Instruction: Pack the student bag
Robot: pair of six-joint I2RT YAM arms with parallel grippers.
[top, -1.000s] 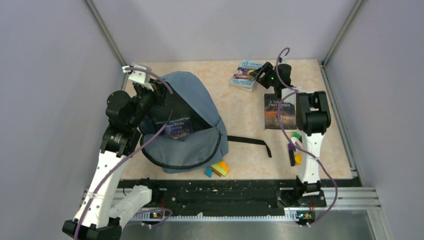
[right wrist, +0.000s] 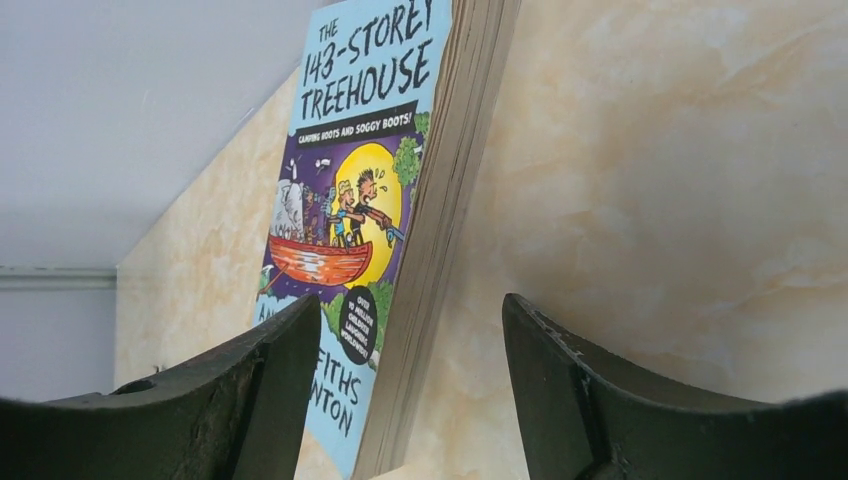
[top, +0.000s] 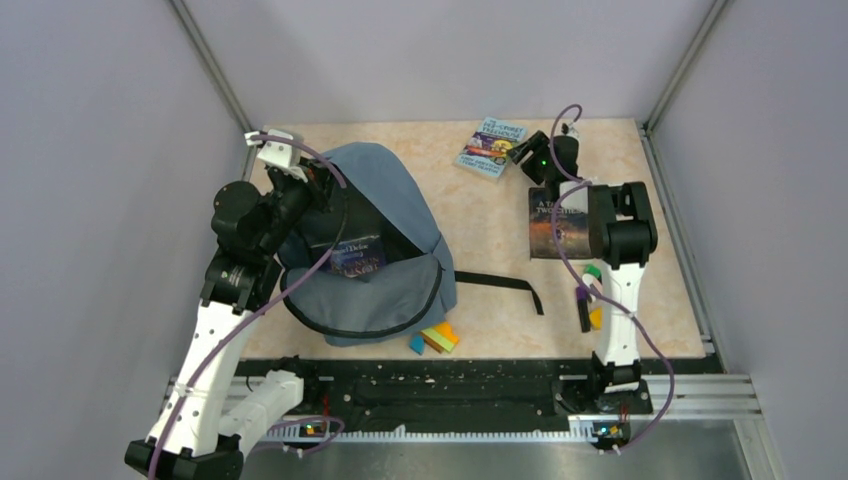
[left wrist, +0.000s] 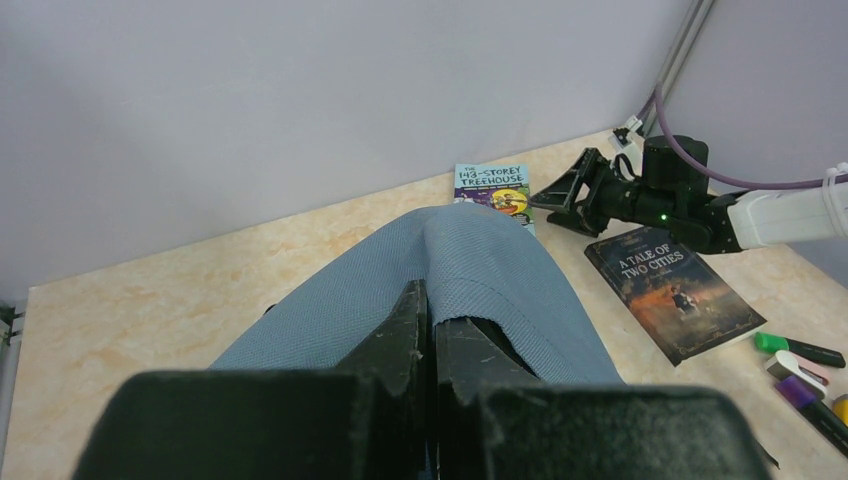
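The grey-blue bag [top: 385, 185] lies on the left of the table with its mouth spread, a dark-covered book [top: 358, 257] inside. At its upper edge my left gripper is shut, a fold of the bag's cloth pinched at the fingertips. The Treehouse book [right wrist: 345, 180] lies flat at the back of the table, cover up. My right gripper is open at its near right side; the left finger [right wrist: 285, 370] overlaps the cover in view, while the right finger [right wrist: 545, 370] is over bare table. Whether either touches the book, I cannot tell.
A Tale of Two Cities book [top: 560, 235] lies below the right gripper. Markers [top: 583, 312] and small items lie at the right front, colored blocks [top: 440, 338] by the bag's front. A black strap [top: 500, 282] extends rightward; mid-table is otherwise clear.
The Treehouse book has slid slightly left over the last second. My right gripper has shifted a little beside it. The left arm and the bag stay as they were.
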